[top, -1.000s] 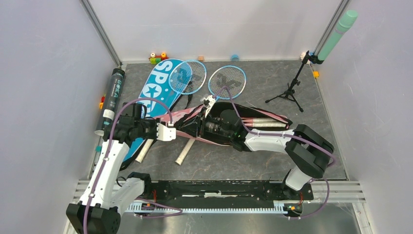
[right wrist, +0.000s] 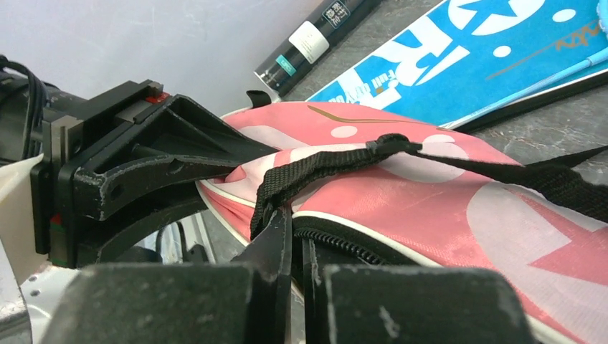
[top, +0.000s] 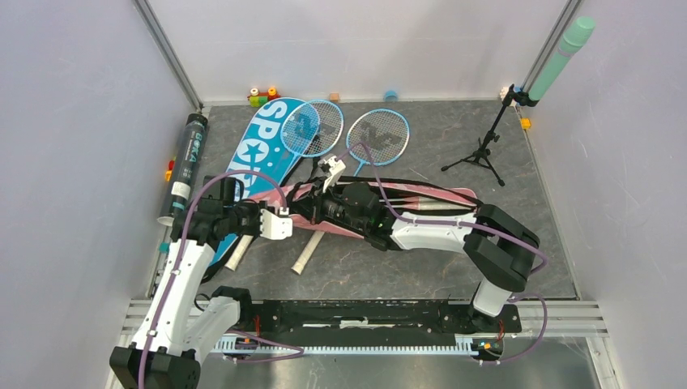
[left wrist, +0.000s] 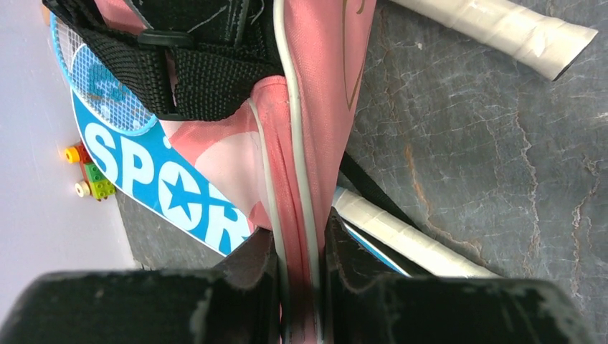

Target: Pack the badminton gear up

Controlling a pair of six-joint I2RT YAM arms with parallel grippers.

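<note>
The pink racket bag (top: 462,193) lies across the middle of the floor, its black-lined opening narrow and pale handles (top: 429,204) showing inside. My left gripper is shut on the bag's bunched left end. At the black zipper (right wrist: 344,246), near a black strap loop (right wrist: 276,188), my right gripper is shut; whether a thin tab sits between its fingers is hidden. A blue bag (top: 263,134) lies at the left. One blue racket (top: 328,130) overlaps it, and another racket (top: 379,136) lies behind the pink bag.
A dark shuttlecock tube (top: 191,154) rests along the left wall. Two pale handles (top: 308,253) stick out in front of the pink bag. A black tripod (top: 484,147) stands back right, near a mint tube (top: 563,53). Floor in front of the bag is mostly clear.
My right gripper has moved left along the pink bag toward the left gripper. The bag's dark opening has become much narrower. The left arm has stayed nearly still.
</note>
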